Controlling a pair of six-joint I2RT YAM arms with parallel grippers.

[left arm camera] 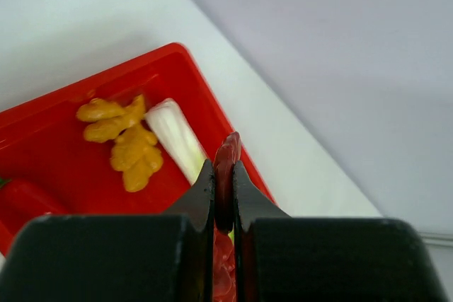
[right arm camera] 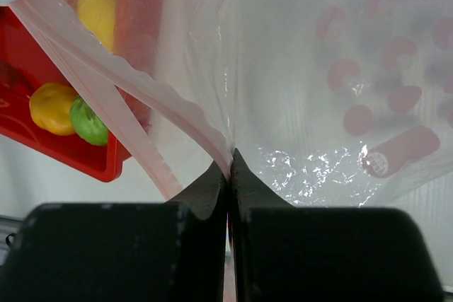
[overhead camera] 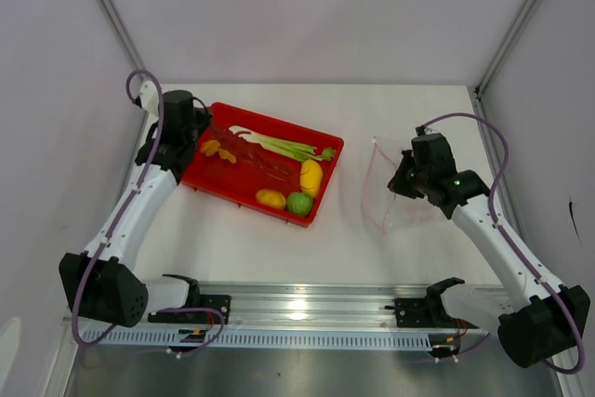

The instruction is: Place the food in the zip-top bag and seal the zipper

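My left gripper (overhead camera: 206, 118) is shut on one end of a long, knobbly red food piece (left arm camera: 224, 206), whose body hangs over the red tray (overhead camera: 316, 205). Well to the right, my right gripper (overhead camera: 394, 189) is shut on the edge of the clear zip top bag (right arm camera: 283, 104), which has a pink band and pink spots. The bag's mouth looks spread apart on the left. Inside the tray lie orange ginger-like pieces (overhead camera: 210, 148), a celery stalk (overhead camera: 279, 144), a yellow pepper-like piece (overhead camera: 310, 178), another yellow piece (overhead camera: 271, 199) and a green cabbage (overhead camera: 299, 204).
White table (overhead camera: 279, 248) lies bare in front of the tray and between it and the bag. A grey wall (left arm camera: 340, 61) rises beyond the table's edge. In the left wrist view, a red rounded vegetable (left arm camera: 28, 199) is at the tray's left.
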